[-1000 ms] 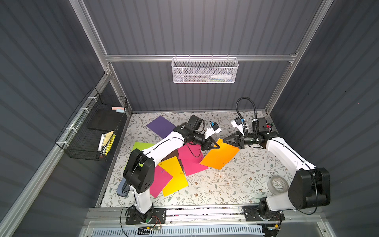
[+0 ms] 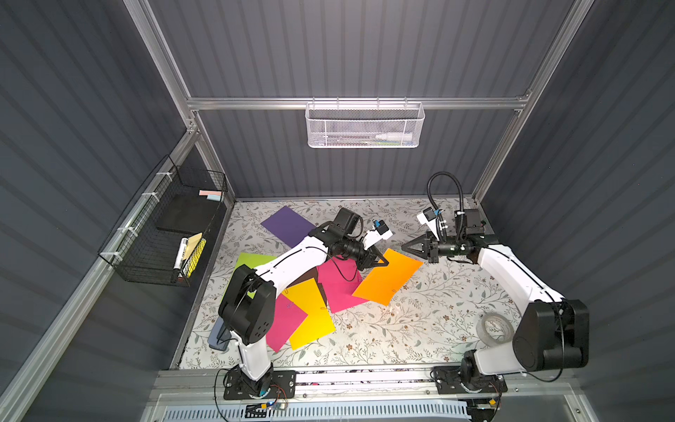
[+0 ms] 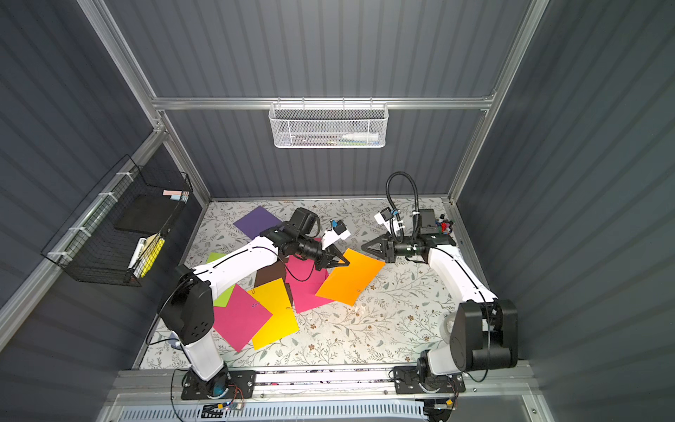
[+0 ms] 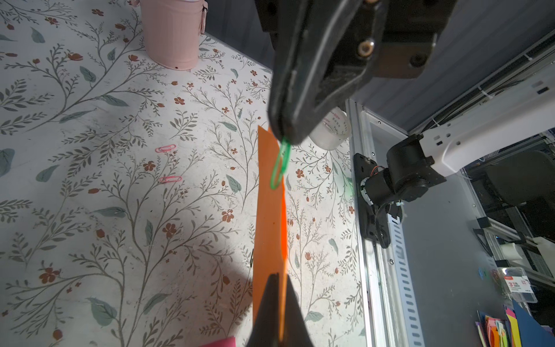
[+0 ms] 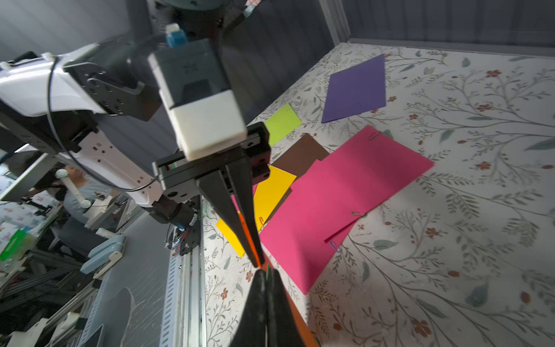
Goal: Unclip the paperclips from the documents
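Orange sheets [image 2: 388,281] hang above the table, seen edge-on in the left wrist view, with my left gripper shut on their edge. My right gripper is shut on a green paperclip [image 4: 281,167], which sticks out from its tips. The clip overlaps the sheets' upper edge in the left wrist view, and whether it touches them I cannot tell. A small dark clip [image 4: 251,258] shows at the sheets' side. Clips also sit on the pink sheets [image 5: 352,185], among them a blue clip [image 5: 334,245] and a dark clip [image 5: 357,213].
Two loose pink paperclips, an upper pink clip [image 4: 166,148] and a lower pink clip [image 4: 170,179], lie on the patterned table. A pink bucket [image 4: 173,34] stands behind them. Yellow paper [image 2: 315,320] and purple paper [image 2: 287,225] lie leftward. The table's front right holds a tape roll [image 2: 495,328].
The right gripper has drawn slightly to the right and toward the back, away from the sheets. The orange sheets have swung a little leftward in the left gripper's hold.
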